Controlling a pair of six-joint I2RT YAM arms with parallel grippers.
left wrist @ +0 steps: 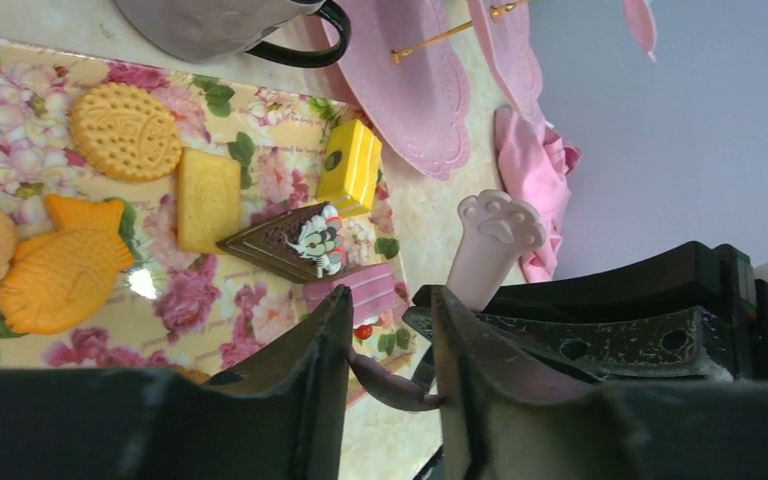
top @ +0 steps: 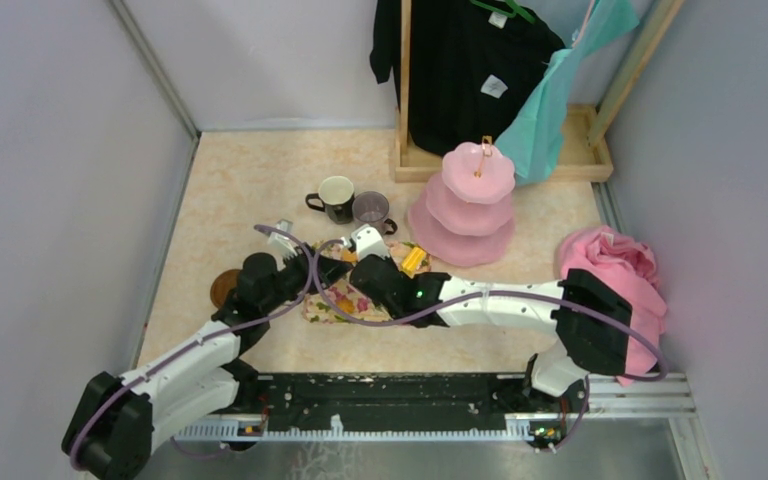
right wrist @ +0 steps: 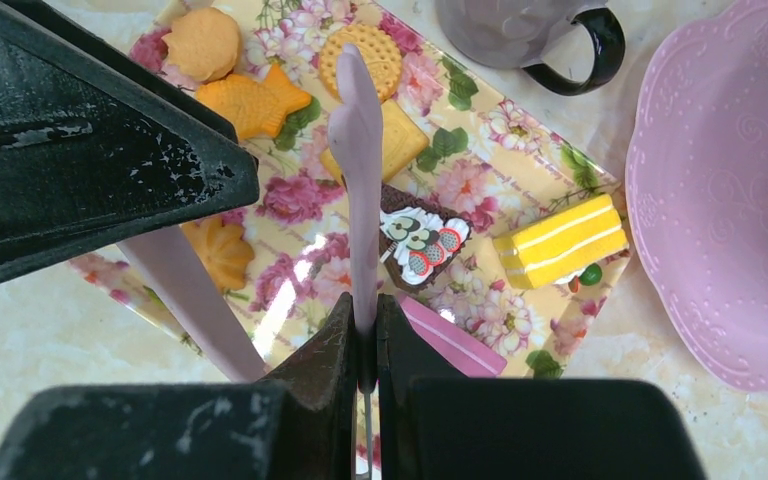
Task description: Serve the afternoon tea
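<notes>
My right gripper is shut on a pink utensil with a paw-shaped tip (right wrist: 353, 100), held over the floral tray (top: 325, 310). My left gripper is beside it, fingers somewhat apart; whether they touch the utensil is unclear. On the tray are a round biscuit (left wrist: 125, 130), square biscuit (left wrist: 210, 200), fish-shaped cake (left wrist: 60, 280), chocolate slice (left wrist: 270, 245), yellow cake (right wrist: 560, 240) and pink piece (right wrist: 455, 340). The three-tier pink stand (top: 460, 240) stands right behind the tray.
A dark mug (top: 338, 203) and grey mug (top: 370, 210) stand behind the tray. A wooden rack (top: 588, 150) with clothes is at the back. Pink cloth (top: 620, 280) lies at the right, a round brown piece (top: 222, 285) at the left.
</notes>
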